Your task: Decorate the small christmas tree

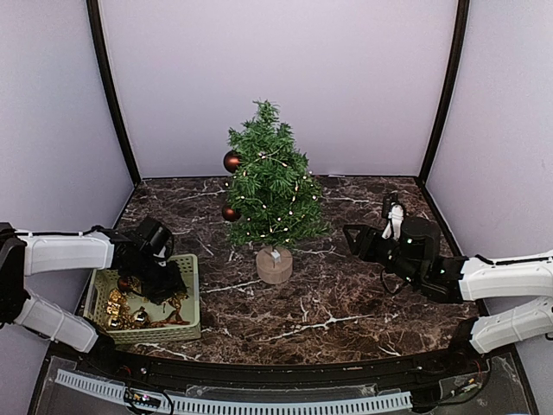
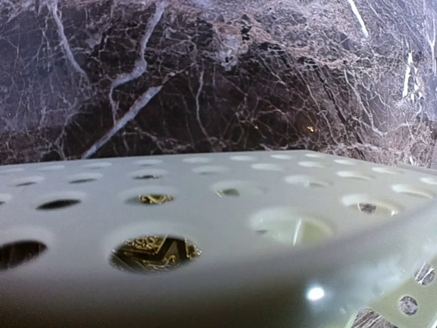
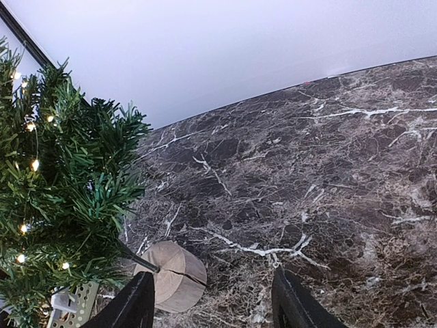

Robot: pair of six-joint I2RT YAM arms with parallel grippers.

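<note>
The small green tree (image 1: 272, 186) with lights stands mid-table on a wooden base (image 1: 274, 270), red baubles (image 1: 232, 161) on its left side. The pale plastic basket (image 1: 189, 320) at front left holds gold ornaments (image 1: 119, 303) and a red bauble. My left gripper (image 1: 168, 285) is down in the basket; the left wrist view shows the perforated basket wall (image 2: 225, 212) up close, fingers out of sight, so whether the gripper is open or shut is hidden. My right gripper (image 1: 354, 238) hovers right of the tree; in the right wrist view its two fingertips (image 3: 290, 307) are wide apart with nothing between.
Free marble tabletop (image 1: 363, 328) lies around the tree's base and at the right. White walls (image 1: 276, 69) close in the back and both sides.
</note>
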